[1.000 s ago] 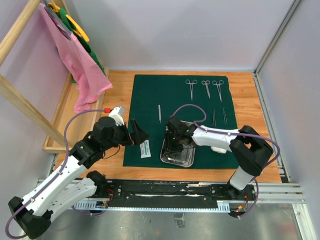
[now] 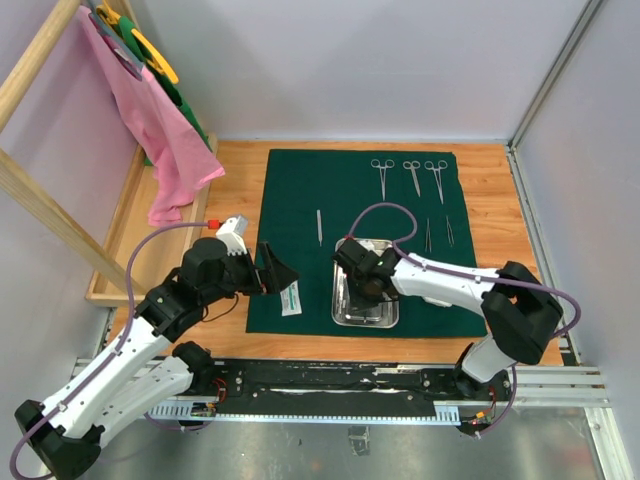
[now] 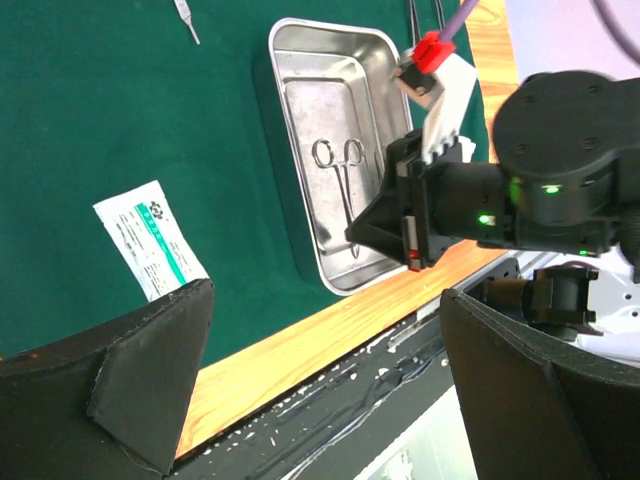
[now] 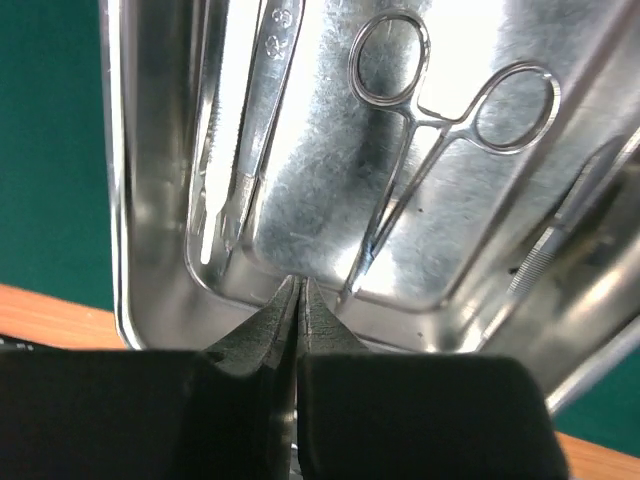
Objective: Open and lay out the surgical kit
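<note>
A metal tray (image 2: 340, 318) stands on the green drape (image 2: 288, 200). Inside it, the right wrist view shows ringed scissors-like forceps (image 4: 400, 150), a slim handle with a pale strip (image 4: 228, 130) and tweezers (image 4: 265, 110) along one wall, and another ribbed instrument (image 4: 550, 235) by the opposite wall. My right gripper is shut over the tray, its tips by the forceps' lower end, nothing visible between them. My left gripper (image 2: 280, 268) is open and empty, beside the tray, near a white packet with a green stripe (image 3: 155, 240).
Three ringed instruments (image 2: 412, 170) lie in a row at the drape's back right, with two tweezers (image 2: 428, 236) below them. A scalpel-like handle (image 2: 320, 227) rests alone left of centre. The drape's back left is bare. A pink cloth (image 2: 160, 130) hangs on the wooden rack.
The tray has moved slightly right and stands straighter now. My right arm moved with it. The left arm has stayed still.
</note>
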